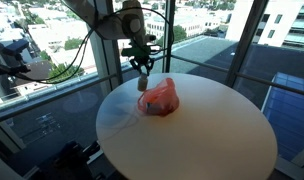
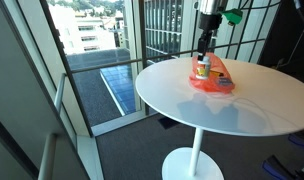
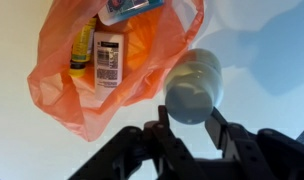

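Observation:
My gripper is shut on a bottle (image 3: pixel 194 82) with a grey, rounded end, seen nearly end-on in the wrist view. In exterior view 1 the pale bottle (image 1: pixel 143 80) hangs below the gripper, just left of the orange-red plastic bag (image 1: pixel 163 98). The wrist view shows the open bag (image 3: pixel 67 35) beside the held bottle. Inside it lie a yellow bottle (image 3: pixel 82 47), a white labelled bottle (image 3: pixel 108 62) and a blue-and-clear item (image 3: pixel 127 8).
The round white table (image 1: pixel 207 125) has wide bare room to the right and front of the bag. Tall windows (image 2: pixel 97 45) stand behind. A dark cable (image 1: pixel 80 60) loops beside the arm.

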